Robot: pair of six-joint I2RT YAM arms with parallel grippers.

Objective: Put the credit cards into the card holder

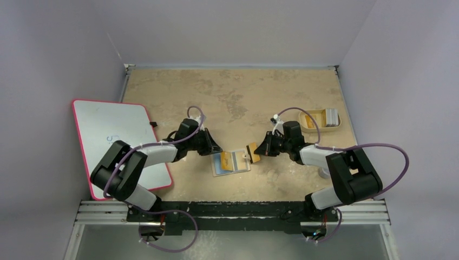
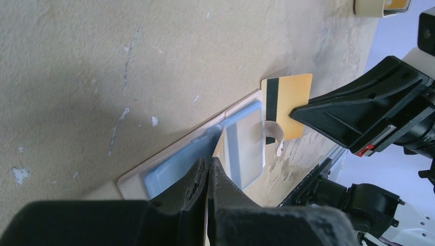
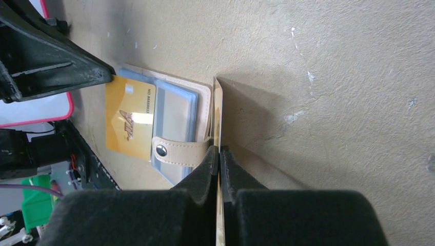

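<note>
The open card holder, beige with blue-edged clear sleeves, lies on the table between the arms. My left gripper is shut at its far side, with the corner of a gold card at its fingertips. That card lies tilted over the sleeves, its printed face toward the right wrist view; the left wrist view has it nearly edge-on. My right gripper is shut on a second gold card with a black stripe, held upright beside the holder's right edge. The holder's snap strap reaches toward this striped card.
A tan box at the back right holds a gold card and several grey cards. The whiteboard with a pink rim fills the left side. Open table lies behind the holder.
</note>
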